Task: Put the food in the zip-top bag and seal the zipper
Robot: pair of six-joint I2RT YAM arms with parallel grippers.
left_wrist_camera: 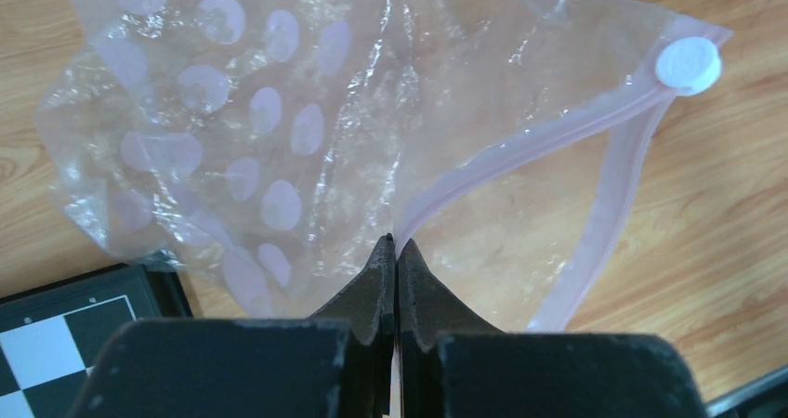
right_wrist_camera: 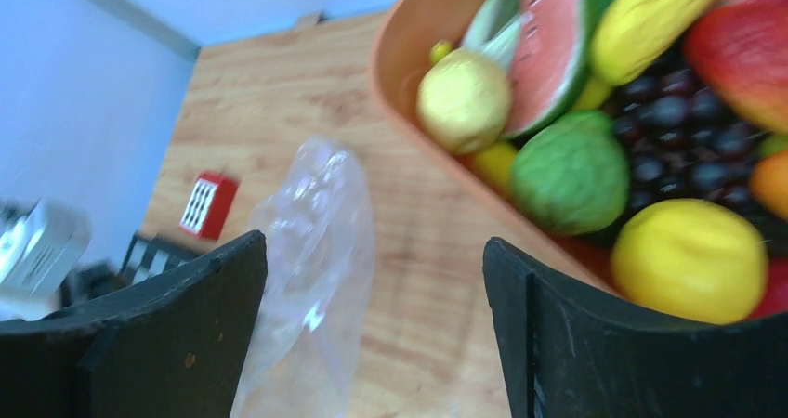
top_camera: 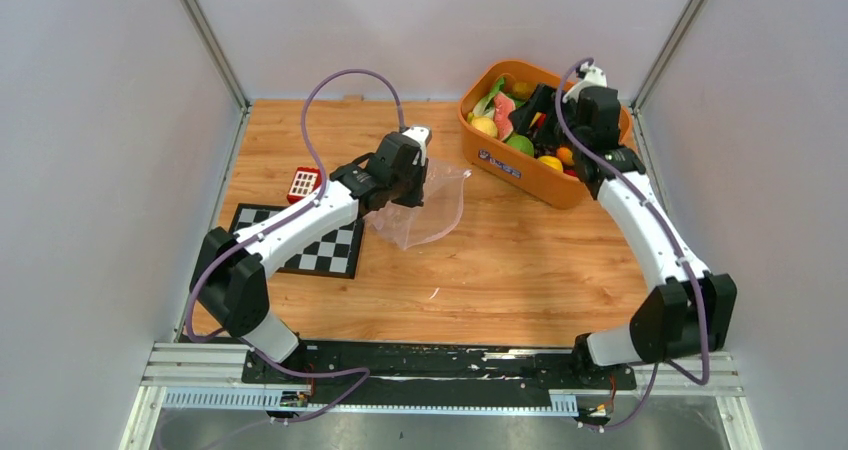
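Observation:
A clear zip top bag [left_wrist_camera: 372, 111] with a pinkish zipper edge and a white slider [left_wrist_camera: 688, 65] hangs from my left gripper, which is shut on the zipper edge. Its mouth gapes in the left wrist view, and no food shows inside. From above, the bag [top_camera: 425, 215] is partly covered by the left arm. My right gripper is open over the orange bin of food, with nothing between its fingers. Below it are a green round vegetable [right_wrist_camera: 570, 172], a watermelon slice [right_wrist_camera: 546, 51] and a yellow fruit [right_wrist_camera: 689, 260].
The orange bin [top_camera: 525, 175] stands at the back right, full of toy food. A checkered board [top_camera: 325, 255] and a red box with a white grid [top_camera: 304, 184] lie at the left. The table's front middle is clear.

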